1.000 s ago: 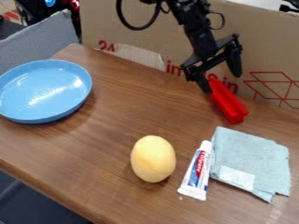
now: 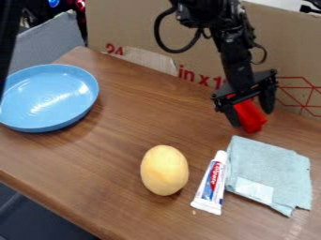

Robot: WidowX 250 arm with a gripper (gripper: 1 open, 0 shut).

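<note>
My black gripper [image 2: 246,97] is low at the back right, open, its fingers down around a red object [image 2: 250,118] that it partly hides. The red object lies on the wooden table near the cardboard behind it. Whether the fingers touch it cannot be told.
A blue plate [image 2: 49,97] is at the left. A yellow potato-like object [image 2: 164,171], a toothpaste tube [image 2: 211,182] and a light blue cloth [image 2: 268,175] lie in front. The table's middle is clear. A cardboard wall [image 2: 175,37] bounds the back.
The arm has come down and slightly right, from above the red object's far end to over it, now covering more of it.
</note>
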